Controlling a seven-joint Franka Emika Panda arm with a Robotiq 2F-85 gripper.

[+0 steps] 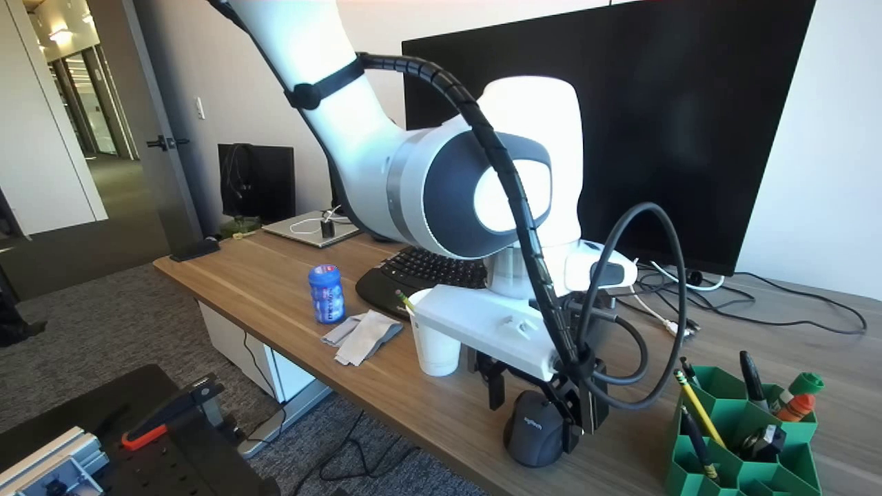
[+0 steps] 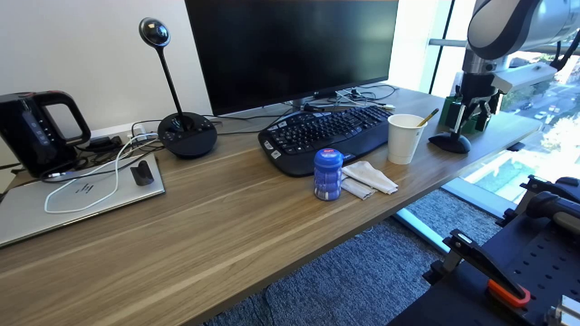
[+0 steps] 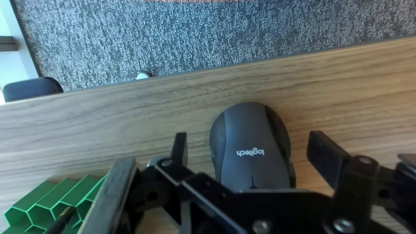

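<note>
A dark grey Logitech mouse (image 3: pixel 249 144) lies flat on the wooden desk, near its front edge. My gripper stands open over it, one finger on each side of the mouse. In the wrist view bare desk shows between the mouse and both fingertips, so neither appears to touch it there. The gripper's own body covers the mouse's lower end in that view. From exterior view 1 the mouse (image 1: pixel 534 430) sits below the gripper (image 1: pixel 533 413), partly behind the right-hand finger. Exterior view 2 shows the mouse (image 2: pixel 450 142) at the desk's right.
Close to the gripper stand a green hexagonal pen holder (image 1: pixel 744 471) on one side and a white cup (image 1: pixel 435 347) with a pencil on the other. Beyond the cup are folded cloths (image 1: pixel 364 337), a blue canister (image 1: pixel 327 295) and a black keyboard (image 1: pixel 426 269). A monitor (image 1: pixel 661 124) rises behind.
</note>
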